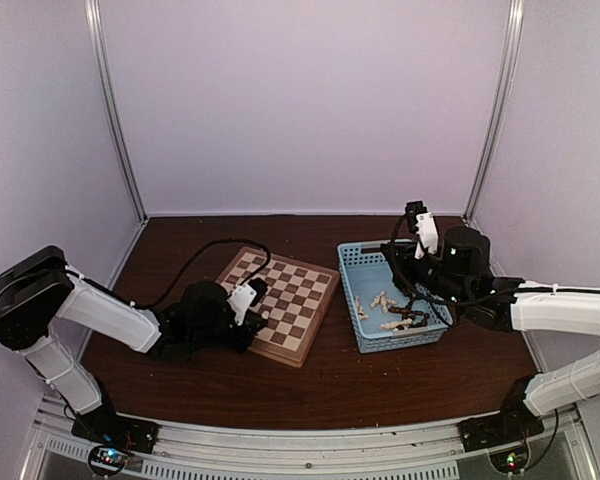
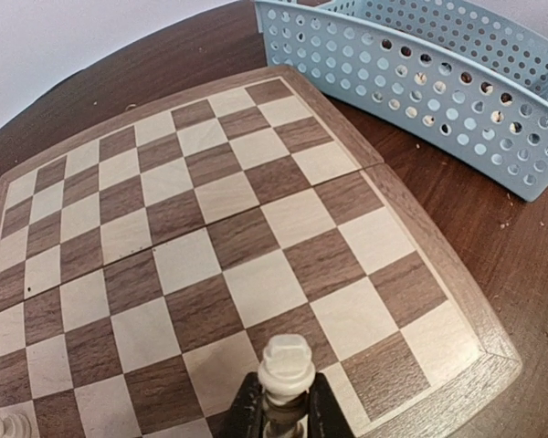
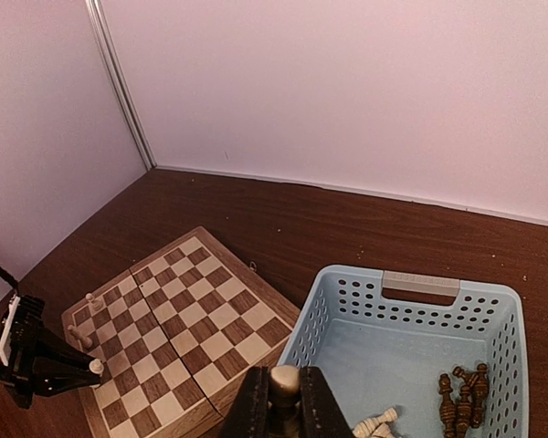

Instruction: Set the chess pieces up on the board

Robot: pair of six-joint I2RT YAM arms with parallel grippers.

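The chessboard (image 1: 292,300) lies left of the basket, mostly bare. Over its near-left part, my left gripper is shut on a cream chess piece (image 2: 286,363) with a notched, crown-like top. Whether that piece touches the board is hard to tell. Another cream piece (image 2: 6,426) stands at the lower left of the left wrist view. The right wrist view shows light pieces (image 3: 94,301) on the board's left edge squares. My right gripper, by the basket, is shut on a light piece (image 3: 285,381) with a rounded top; its lower part is hidden.
The blue perforated basket (image 3: 406,333) holds several loose light pieces (image 3: 376,424) and dark pieces (image 3: 464,397). Its walls rise beside the board. Bare dark table (image 1: 250,385) lies in front of the board and basket.
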